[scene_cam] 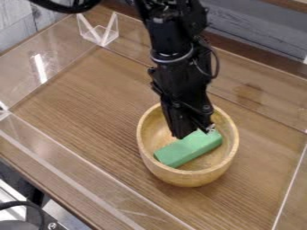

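The black robot gripper (175, 121) comes down from the top centre, its tip over the back part of a round wooden bowl (156, 157). It looks shut, with nothing visible between its fingers. A green block (189, 150) lies in the bowl, just in front of and below the gripper tip. The gripper hides part of the bowl's back rim.
The wooden tabletop (78, 117) is mostly clear to the left and right of the bowl. A clear plastic object (99, 27) stands at the back left. Dark cables show at the lower left corner.
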